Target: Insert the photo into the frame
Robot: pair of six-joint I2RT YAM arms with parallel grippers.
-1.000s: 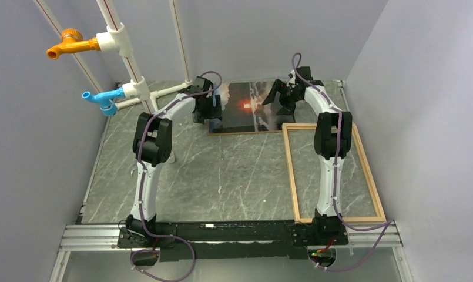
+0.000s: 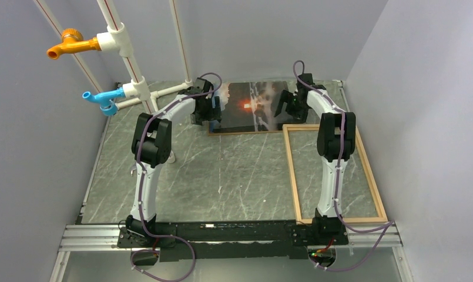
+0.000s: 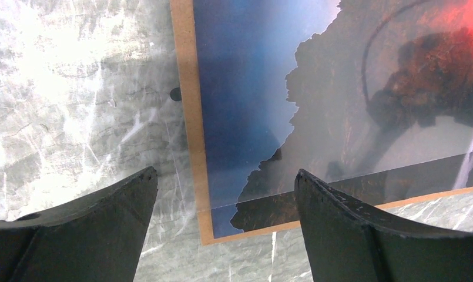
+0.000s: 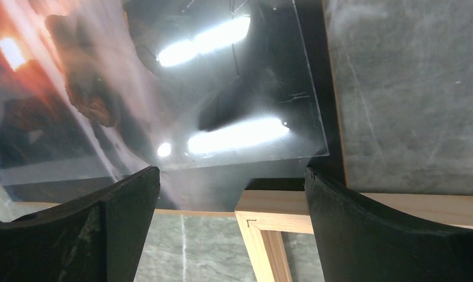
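Observation:
At the far side of the table lies the photo (image 2: 240,106), a dark sunset picture on a thin board with a brown edge. The wooden frame (image 2: 291,176), an empty light rectangle, lies at the right, its far left corner overlapping the photo's near right edge. My left gripper is open above the photo's near left corner, one finger on each side of the left edge. My right gripper stands open over the photo's near right part; the frame's corner shows between its fingers. Neither holds anything.
White pipes (image 2: 172,89) with an orange tap (image 2: 72,44) and a blue tap (image 2: 104,100) stand at the back left. A wall (image 2: 428,117) rises close on the right. The middle of the table (image 2: 240,176) is bare.
My right gripper moved right and slightly nearer over the photo's right end. The left arm stays almost still, and the photo and frame have hardly shifted.

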